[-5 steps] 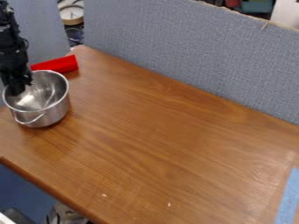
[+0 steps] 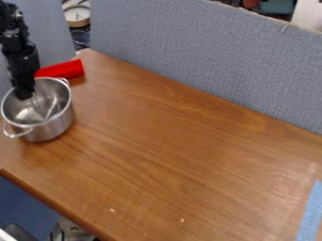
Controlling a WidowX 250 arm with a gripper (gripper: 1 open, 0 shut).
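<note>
A steel pot [image 2: 44, 122] with loop handles stands at the left edge of the wooden table. My black gripper [image 2: 23, 88] reaches down from the upper left to the pot's back rim, its tips at or just inside the pot. It looks shut; nothing clear shows between its fingers, though the tips are hard to make out. A red object [image 2: 63, 69] lies just behind the pot.
Padded grey walls [image 2: 201, 61] border the back and left of the table. The middle and right of the tabletop are clear. A blue strip [image 2: 308, 212] lies at the right edge.
The pot has shifted slightly toward the front and turned a little. My gripper has moved slightly to the right.
</note>
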